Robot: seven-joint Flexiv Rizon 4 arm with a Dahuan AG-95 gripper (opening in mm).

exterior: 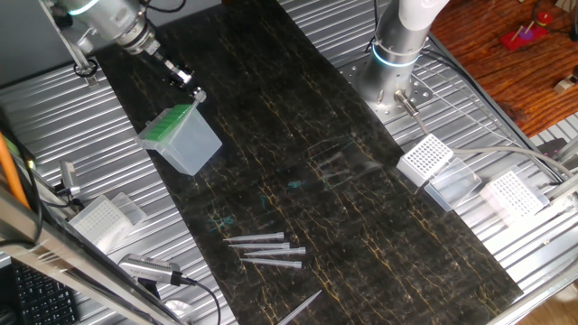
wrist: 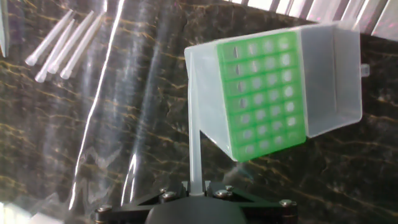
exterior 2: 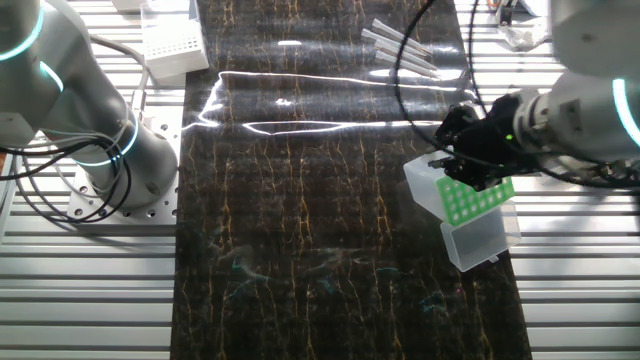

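A translucent box (exterior: 191,149) with a green perforated rack (exterior: 164,125) and an open lid leans over at the left edge of the dark mat. In the wrist view, the green rack (wrist: 261,96) faces the camera, with the lid (wrist: 334,81) spread to the right. My gripper is shut on a slender clear pipette tip (wrist: 195,140), which reaches along the box's left side wall; whether they touch I cannot tell. In exterior view 2, the dark gripper (exterior 2: 445,160) covers part of the box (exterior 2: 426,188), and the held tip is hard to make out.
Several loose pipette tips (exterior: 262,246) lie on the mat, with another tip (exterior: 300,307) nearer the front. White racks (exterior: 424,158) stand beyond the mat's right edge. A robot base (exterior: 386,86) rises at the back right. The mat's middle (exterior: 298,153) is clear of solid objects.
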